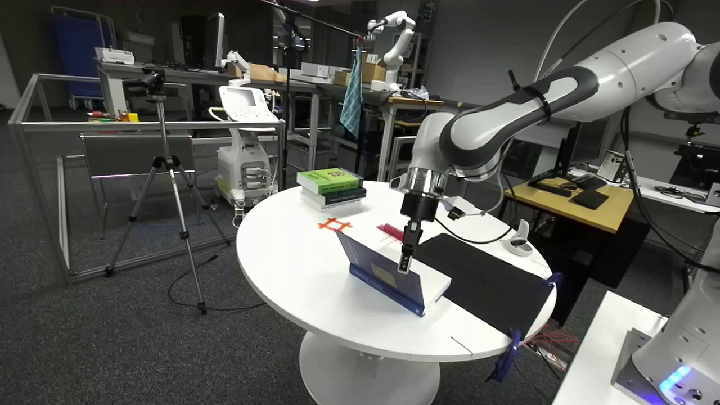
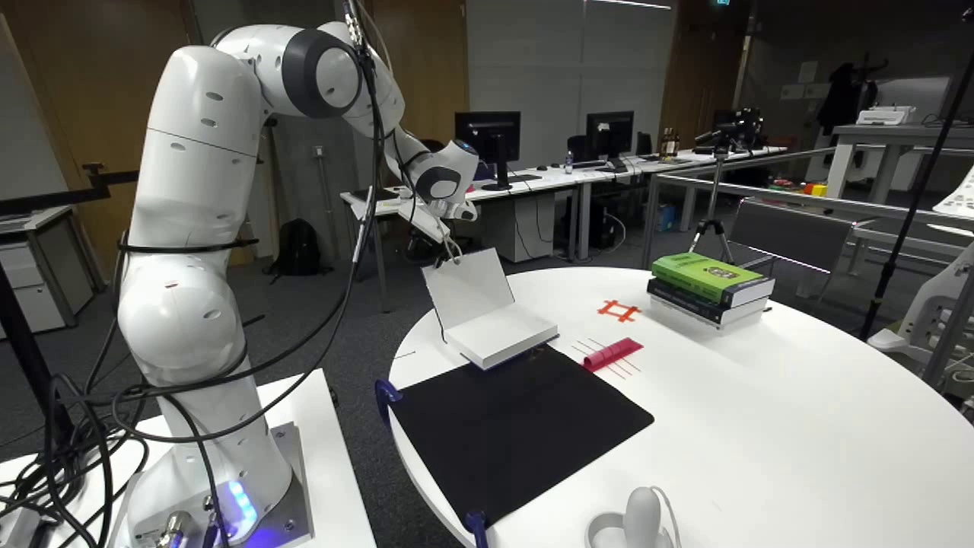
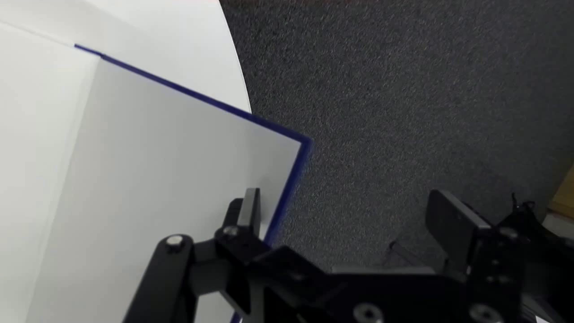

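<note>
A blue hardcover book stands open on the round white table, its white page block point(image 2: 502, 330) lying flat. Its front cover point(image 1: 383, 269) leans up and away from the pages, tilted outward. At the cover's upper edge is my gripper point(image 1: 405, 262), pointing down. In the wrist view the gripper is open, its fingers wide apart. One finger point(image 3: 249, 210) lies over the cover's white inner face point(image 3: 161, 150); the other finger point(image 3: 452, 215) is beyond the blue edge, over the floor. Whether either touches the cover, I cannot tell. In exterior view 2 the cover mostly hides the gripper.
A black mat point(image 2: 520, 429) adjoins the book, clamped at the table's edge. Stacked books point(image 2: 710, 291), an orange marker frame point(image 2: 620, 310) and a red strip point(image 2: 612, 353) lie farther off. A white controller point(image 2: 641, 519) sits near the rim. The book is close to the table edge.
</note>
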